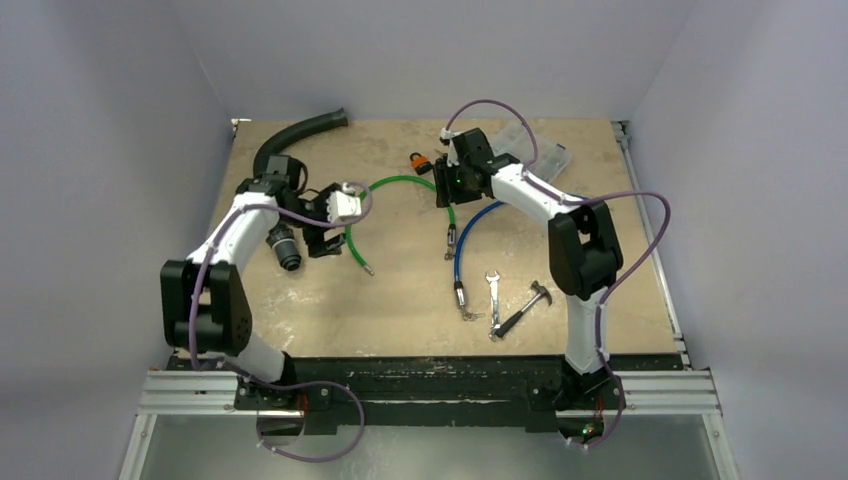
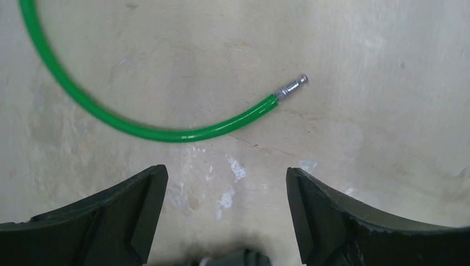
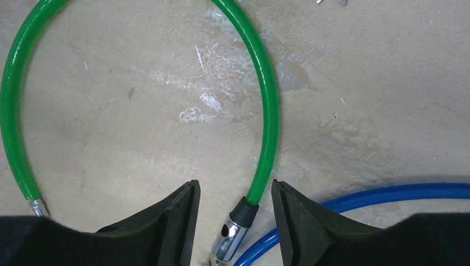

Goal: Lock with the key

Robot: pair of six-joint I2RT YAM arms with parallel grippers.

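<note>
An orange padlock (image 1: 420,162) with a dark shackle lies near the back of the board, just left of my right gripper (image 1: 441,184). That gripper hangs above the green cable lock, its fingers (image 3: 180,221) spread with nothing held between them. Small metal tips (image 3: 342,2) poke into the upper edge of the right wrist view; whether they belong to a key I cannot tell. My left gripper (image 1: 334,222) is over the left part of the board, open and empty, its fingers (image 2: 136,216) apart near the green cable lock's plain end. No key shows clearly.
A blue cable lock (image 1: 470,236) curves right of the green one. A wrench (image 1: 494,300) and a hammer (image 1: 523,311) lie at front right. Behind the right arm sits a clear plastic box (image 1: 545,148); a dark pipe (image 1: 300,130) runs along the left. The front middle is free.
</note>
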